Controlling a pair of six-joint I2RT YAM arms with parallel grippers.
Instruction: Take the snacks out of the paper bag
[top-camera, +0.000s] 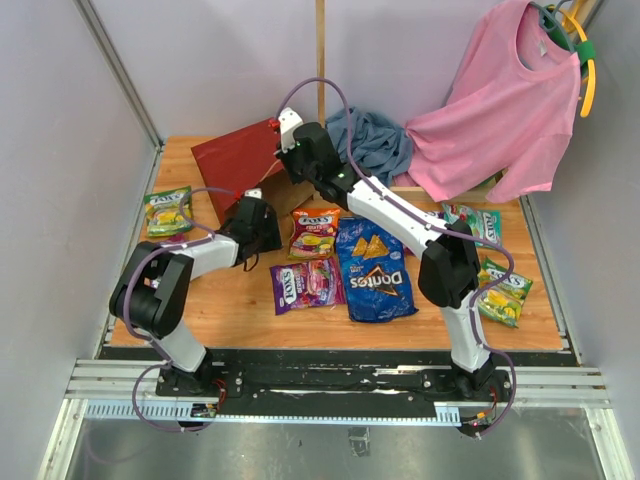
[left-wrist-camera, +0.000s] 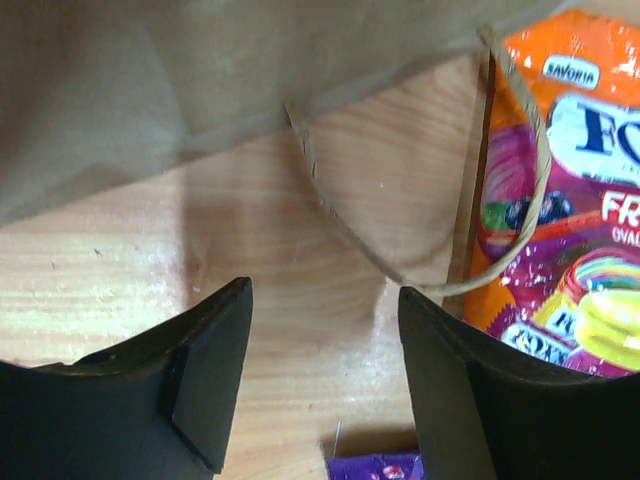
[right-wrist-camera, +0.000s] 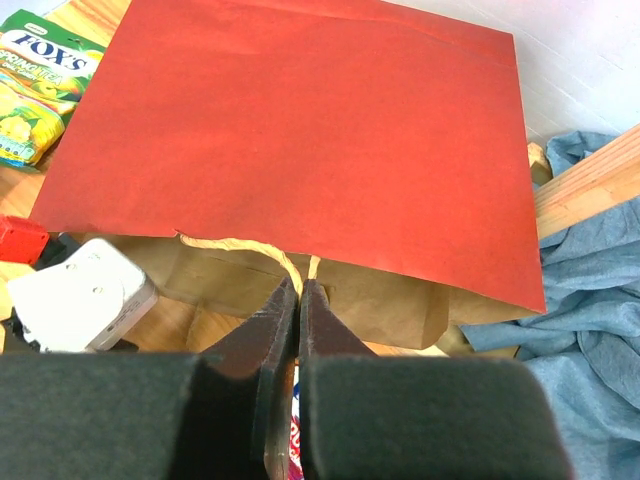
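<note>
A red paper bag lies tilted at the back left of the table, its brown mouth facing the front. In the right wrist view its red side fills the upper part. My right gripper is shut on the bag's rope handle. Low in front of the mouth, my left gripper is part open with nothing between its fingers. The other rope handle hangs just beyond its fingertips, near the right finger. The brown bag wall crosses the top of that view. The bag's inside is mostly hidden.
An orange Fox's pack, a purple pack and a blue Doritos bag lie mid-table. Green packs lie at left and right. A wooden post and blue cloth stand beside the bag.
</note>
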